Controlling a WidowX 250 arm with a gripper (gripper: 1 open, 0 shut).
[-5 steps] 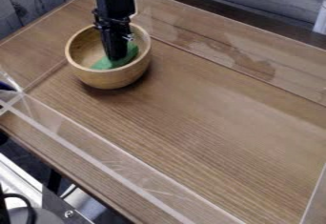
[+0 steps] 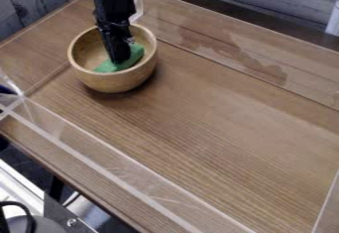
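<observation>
A wooden bowl (image 2: 113,78) stands at the upper left of the wooden table, with a green object (image 2: 122,62) inside it. The black gripper (image 2: 117,57) reaches down from the top into the bowl, its tip at the green object and partly covering it. Whether anything is between its fingers is too small and dark to see; the gripper looks shut.
The table (image 2: 225,138) is clear to the right and in front of the bowl. Its left edge runs diagonally at the lower left, with a dark cable below. A small purple item lies at the far left edge. A white object stands at the top right.
The gripper has shifted slightly within the bowl, and a little more of the arm's lower part shows over it. The bowl stays in about the same place.
</observation>
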